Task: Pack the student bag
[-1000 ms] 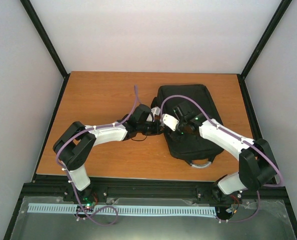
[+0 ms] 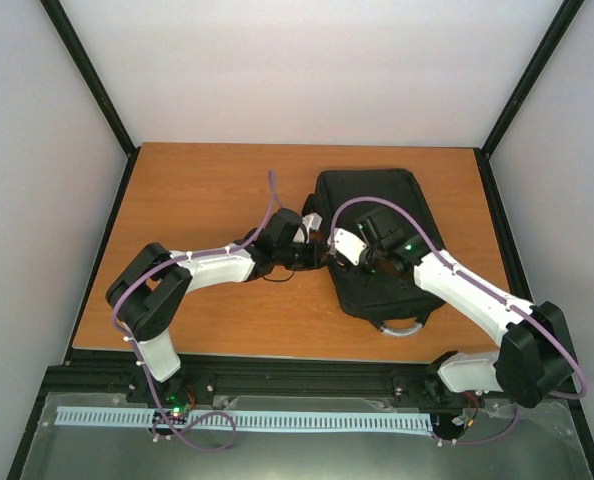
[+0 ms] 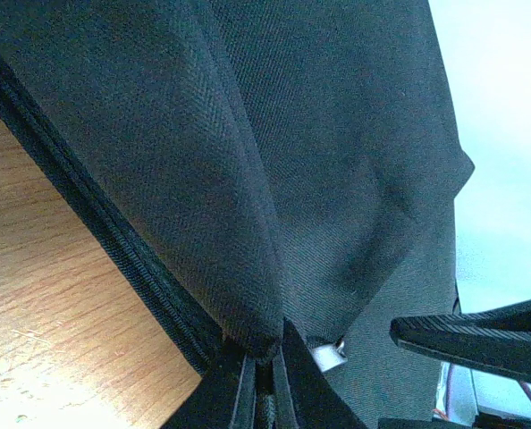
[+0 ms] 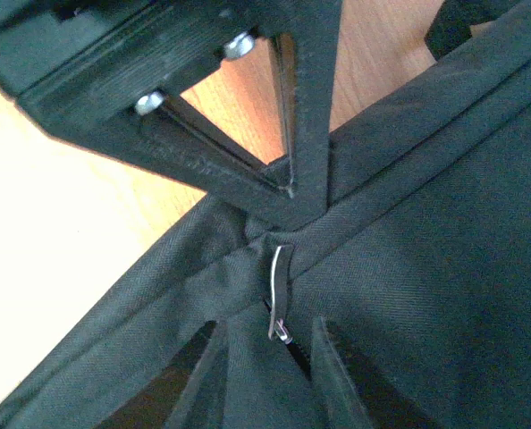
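The black student bag (image 2: pixel 367 185) lies on the right half of the table. My left gripper (image 2: pixel 317 254) is at the bag's left edge; in the left wrist view its fingers (image 3: pixel 292 389) are shut on a fold of dark fabric (image 3: pixel 185 179). My right gripper (image 2: pixel 357 258) is over the bag; in the right wrist view its blurred fingertips (image 4: pixel 207 344) stand apart on either side of a zipper pull (image 4: pixel 280 286). The left gripper shows just above that pull.
The wooden table (image 2: pixel 207 175) is bare on the left and back. The bag's handle (image 2: pixel 402 330) points to the front edge.
My right arm has shifted a little to the right and toward the front across the bag. The left arm and bag look unchanged.
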